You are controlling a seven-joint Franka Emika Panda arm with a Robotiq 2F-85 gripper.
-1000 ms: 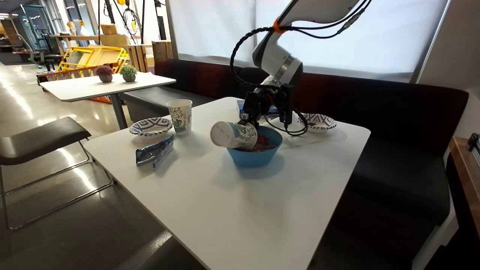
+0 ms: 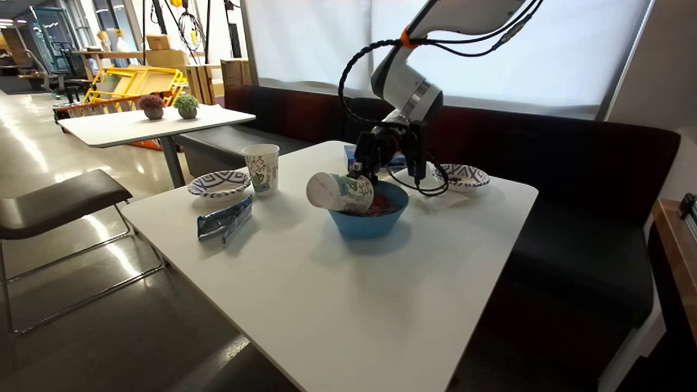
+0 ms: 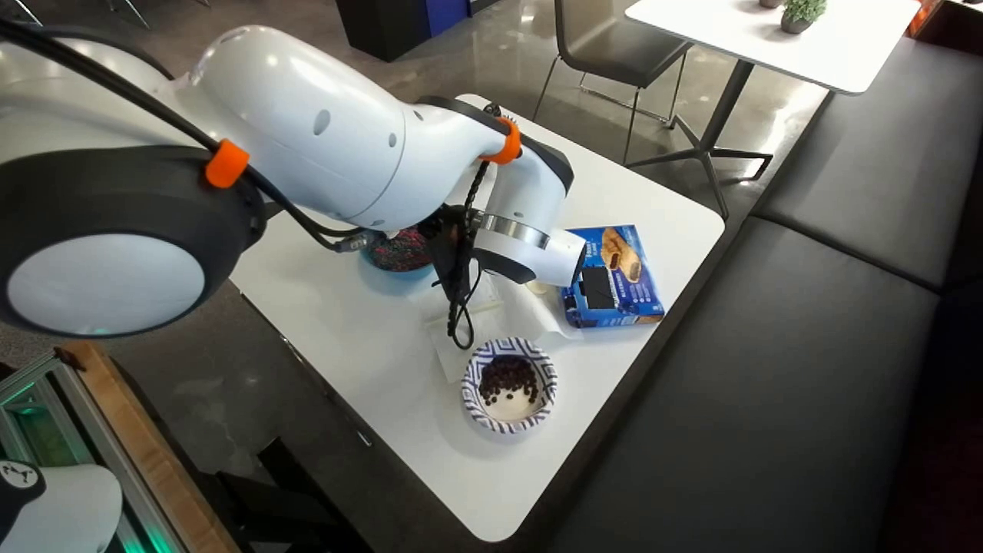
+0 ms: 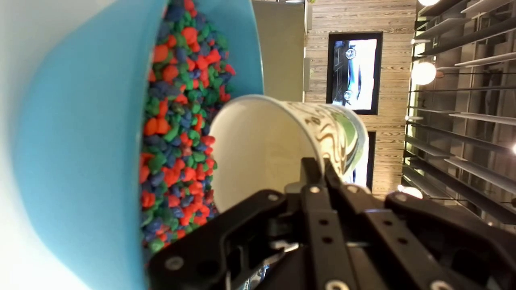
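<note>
A patterned paper cup lies on its side over the blue bowl, its base pointing left in exterior view 1. Seen from the wrist, the cup's open mouth faces the bowl's small red, green and blue pieces, and its pale inside looks empty. My gripper is shut with the cup's thin rim between its fingertips. In exterior view 2 the arm covers the cup, while part of the bowl and the coloured pieces show below it.
Another paper cup stands upright near a patterned bowl and a blue wrapper. Behind the arm are a blue box and a patterned bowl with dark bits. The table's front is clear.
The blue bowl has shifted very slightly back on the table. The cup and arm have moved only a little and the cup is still sideways over the bowl.
</note>
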